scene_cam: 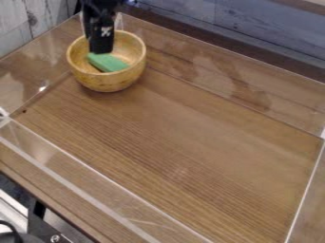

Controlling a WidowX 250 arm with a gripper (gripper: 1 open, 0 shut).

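Note:
A round yellow-tan bowl point(106, 78) sits on the wooden table at the upper left. Inside it lies a green block point(106, 62). My dark gripper point(102, 43) reaches in from the top edge over the bowl's back part, just above and left of the block, its two fingers pointing down and apart, with nothing seen between them.
The wooden table point(191, 152) is bare across the middle and right. Walls or raised edges run along the back and left. Some dark cables lie off the table at the bottom left.

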